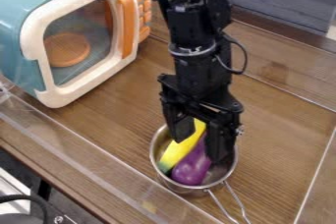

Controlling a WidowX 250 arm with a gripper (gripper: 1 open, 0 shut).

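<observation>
My black gripper (199, 130) is open, lowered over a steel pot (171, 181) with a long wire handle. Its fingers reach down at the pot's back part, partly hiding what lies inside. In the pot a yellow banana-like item (176, 153) lies beside a purple eggplant (192, 169). Whether the fingers touch either one I cannot tell.
A toy microwave (47, 41) in light blue, white and orange stands at the upper left. The wooden table (282, 120) is clear on the right. A dark cable runs at the lower left edge.
</observation>
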